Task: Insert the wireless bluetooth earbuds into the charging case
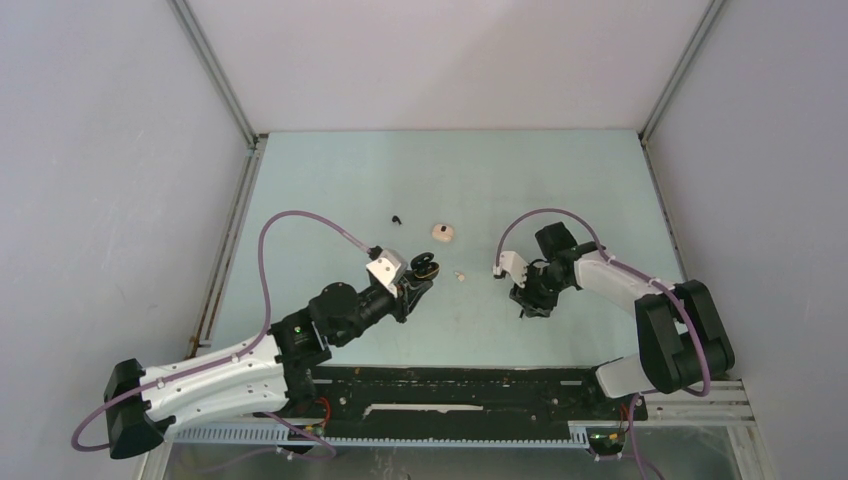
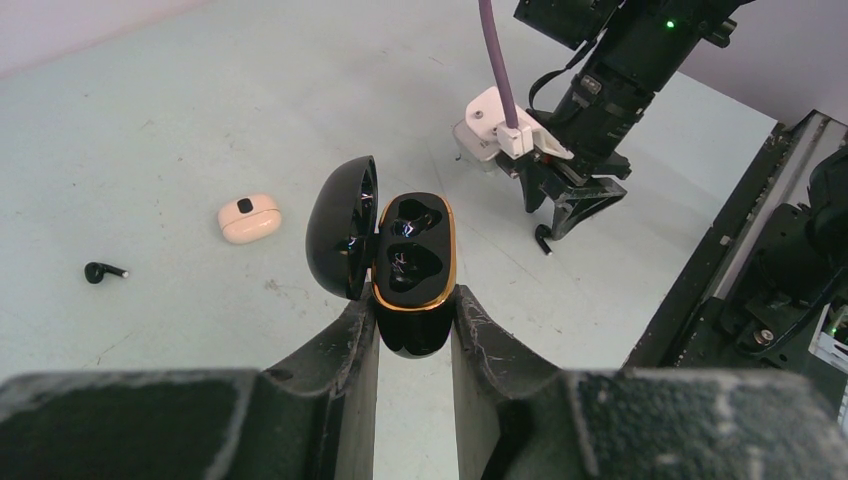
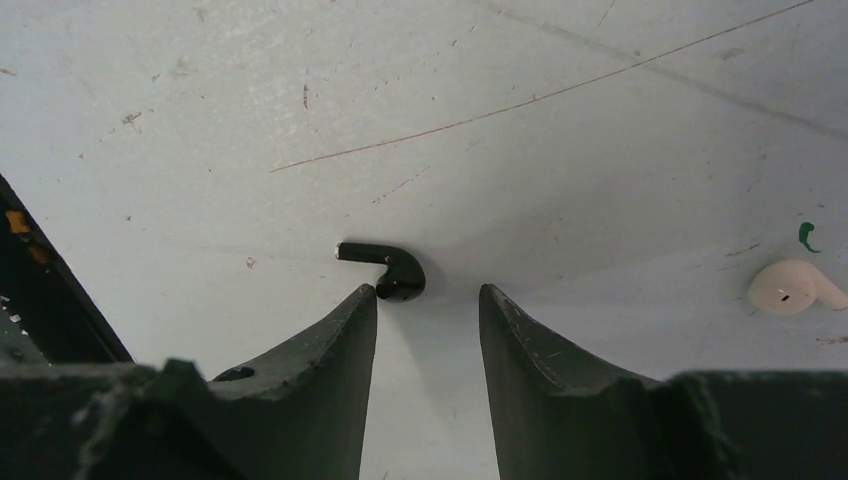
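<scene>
My left gripper is shut on an open black-and-gold charging case (image 2: 410, 260), held upright with its two wells visible. My right gripper stands open low over a black earbud (image 3: 400, 275), which lies just beyond and between its fingertips. Another black earbud (image 2: 97, 272) lies on the table left of a closed pink case (image 2: 249, 219). A pale pink earbud (image 3: 785, 287) lies at the right of the right wrist view.
The light table (image 1: 450, 170) is clear across its back third. Its front edge borders a dark rail (image 1: 450, 385). Plain walls stand at the back and sides.
</scene>
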